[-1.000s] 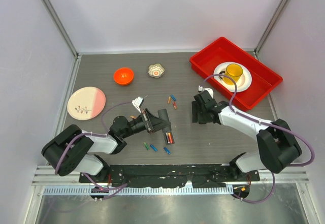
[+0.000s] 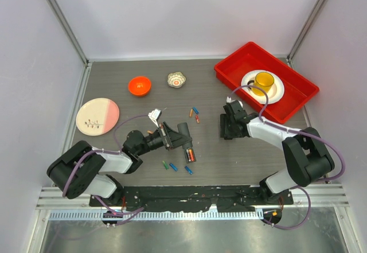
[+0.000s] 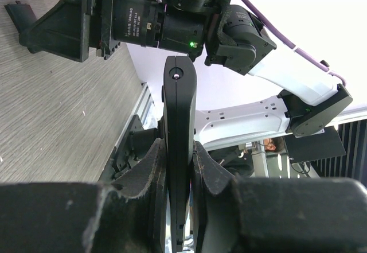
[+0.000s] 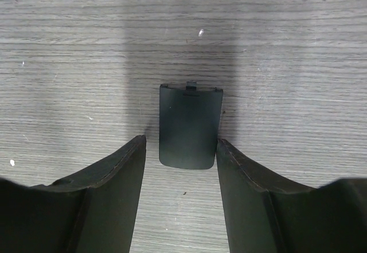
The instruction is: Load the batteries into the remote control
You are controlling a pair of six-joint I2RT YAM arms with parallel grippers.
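Note:
My left gripper (image 2: 181, 139) is shut on the black remote control (image 3: 179, 109), whose open battery bay at the lower end shows batteries inside in the top view. The dark battery cover (image 4: 188, 127) lies on the table between the fingertips of my part-open right gripper, close against the right finger. Loose batteries lie on the table: blue and orange ones (image 2: 195, 110) behind the remote, green and blue ones (image 2: 173, 166) in front of it.
A red tray (image 2: 304, 85) with a plate and yellow mug stands behind my right arm. An orange bowl (image 2: 139, 86), patterned dish (image 2: 176, 80) and pink-white plate (image 2: 97, 117) occupy the back and left. The table right of the remote is fairly clear.
My right gripper has shifted slightly to the right in the top view over the last second. The left arm and remote have not visibly moved.

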